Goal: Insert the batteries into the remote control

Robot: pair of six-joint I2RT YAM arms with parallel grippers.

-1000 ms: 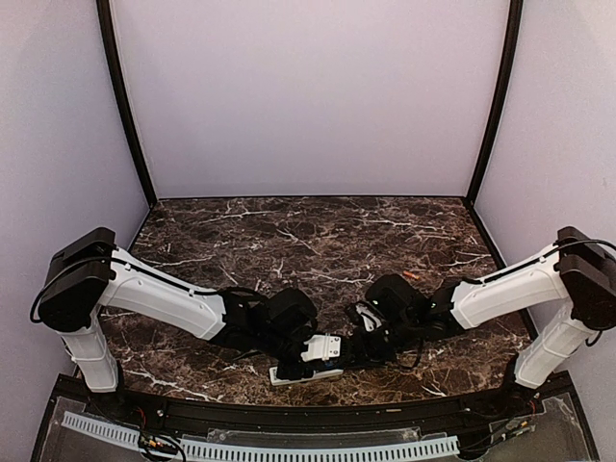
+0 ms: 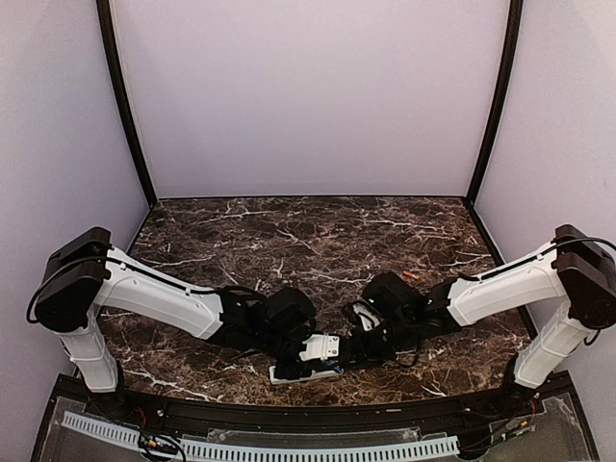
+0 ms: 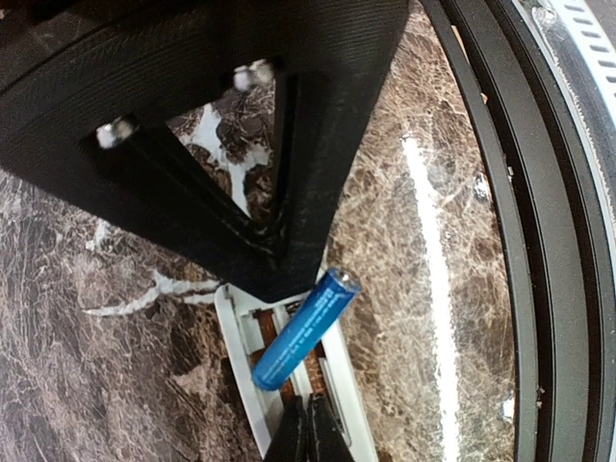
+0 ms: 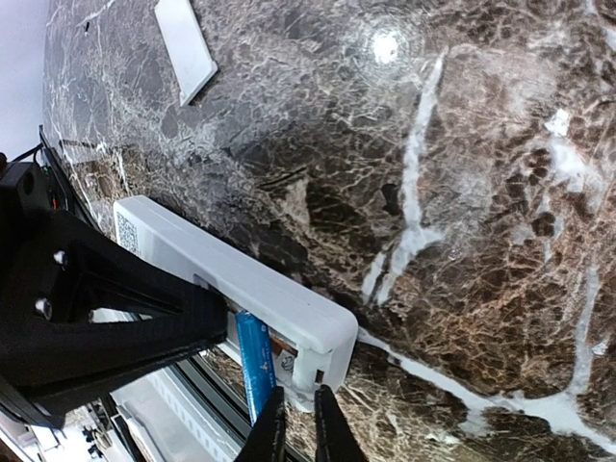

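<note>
The white remote (image 3: pixel 351 404) lies near the table's front edge, battery compartment up, with both grippers over it. A blue battery (image 3: pixel 303 327) rests slanted across the compartment, one end raised over the rim in the left wrist view; in the right wrist view it (image 4: pixel 255 356) sits at the compartment's end. My left gripper is shut at the compartment, its tips beside the battery's lower end. My right gripper has its fingers slightly apart at the remote's end, close to the battery; whether they touch it is unclear.
A white flat piece (image 4: pixel 186 48), likely a cover, lies apart from the remote. A small orange object (image 2: pixel 411 274) lies at the right. The front rail (image 3: pixel 520 289) borders the remote's side. The back of the table is clear.
Both arms look almost still in the top view; the blue battery shows slightly differently between the grippers.
</note>
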